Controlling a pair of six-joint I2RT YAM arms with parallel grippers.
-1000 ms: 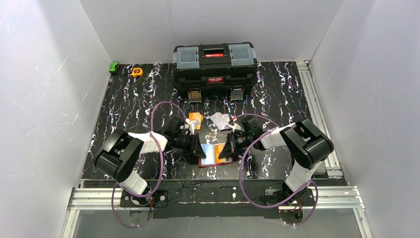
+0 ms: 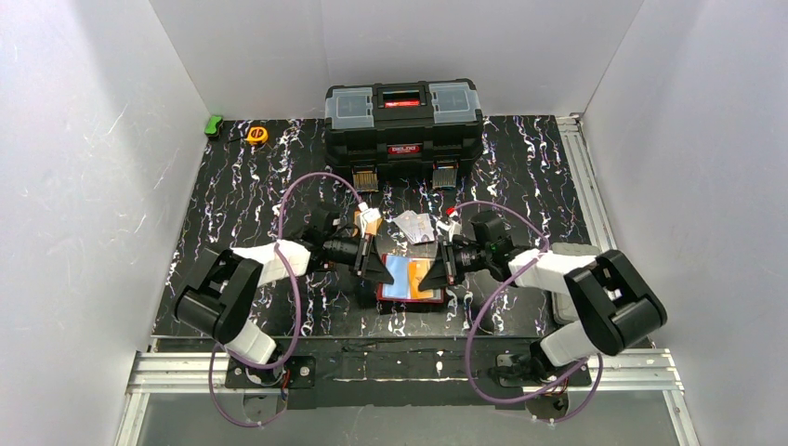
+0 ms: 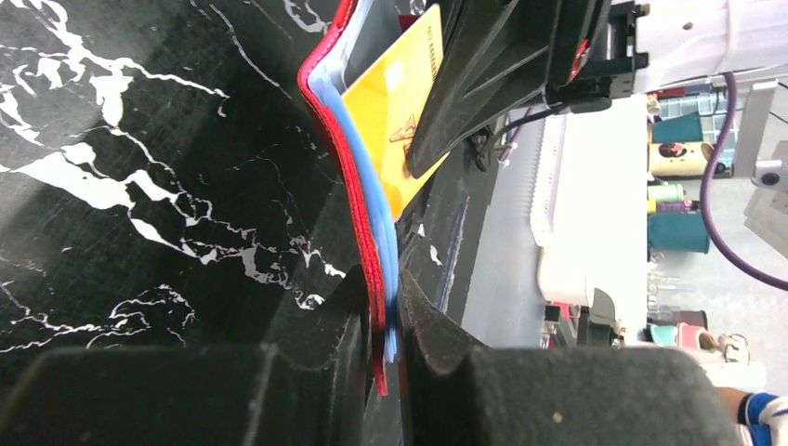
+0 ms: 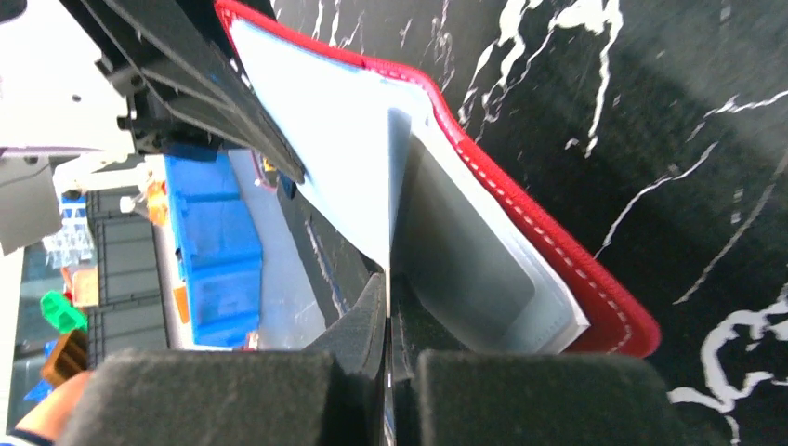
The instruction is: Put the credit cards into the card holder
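The open card holder [image 2: 397, 278], red outside and light blue inside, is between my two arms near the table's front in the top view. My left gripper is shut on its left edge, whose red trim and blue lining run between the fingers. My right gripper [image 2: 426, 286] is shut on an orange card, which shows edge-on between its fingers in the right wrist view. This card lies against the holder's clear sleeve [image 4: 474, 269]. How far it sits inside a pocket cannot be told. White cards [image 2: 415, 226] lie fanned behind the holder.
More orange cards [image 2: 372, 216] lie behind the left gripper, partly covered by that arm. A black toolbox [image 2: 403, 135] stands at the back. A tape measure [image 2: 256, 136] is at the back left. Table space at the far right holds a grey case, partly under the right arm.
The holder and my left gripper have shifted slightly to the right and back. My right gripper, with the orange card, went a little back and right; its forearm swung to the front right.
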